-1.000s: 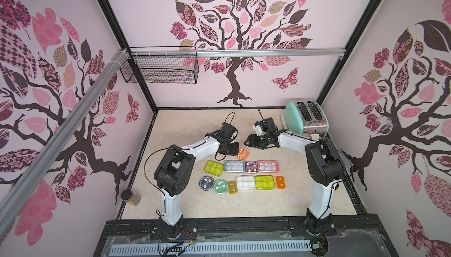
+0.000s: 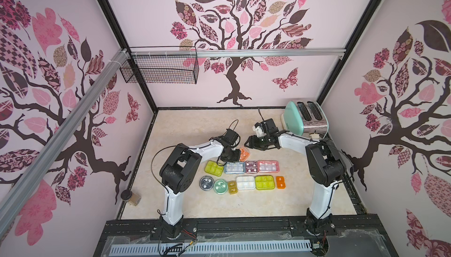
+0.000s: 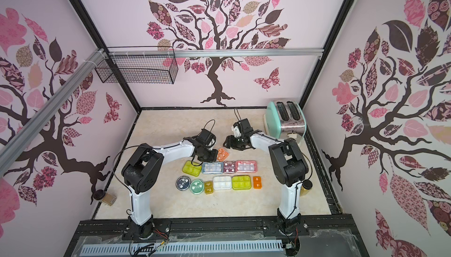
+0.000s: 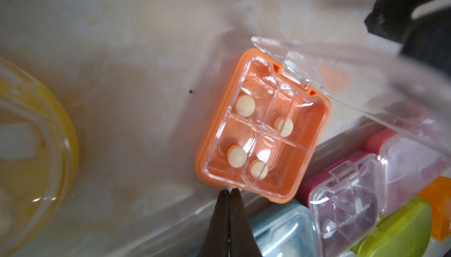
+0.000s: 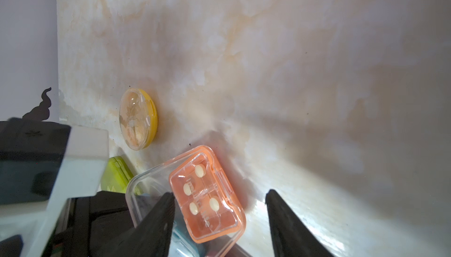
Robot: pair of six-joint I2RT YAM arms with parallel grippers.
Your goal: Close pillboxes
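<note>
An orange pillbox (image 4: 263, 123) sits on the table with its clear lid (image 4: 357, 64) raised on the hinge. White pills lie in its compartments. In the left wrist view my left gripper is shut, its tips close to the box edge opposite the hinge; whether they touch I cannot tell. My right gripper stands open, nothing held, its fingers over the table just behind and slightly to the right of the same orange box in the top left view. A yellow round pillbox (image 5: 138, 118), lid down, lies farther left, mostly hidden by my left arm from above.
Two rows of pillboxes lie in front: a blue box (image 2: 234, 167), a purple box (image 2: 251, 166), a pink box (image 2: 268, 165), a green box (image 2: 214, 168) and several more. A toaster (image 2: 306, 117) stands back right. Open table lies behind the arms.
My left gripper has shifted slightly right and forward, and the orange pillbox has moved a little to the right. The right arm is almost still.
</note>
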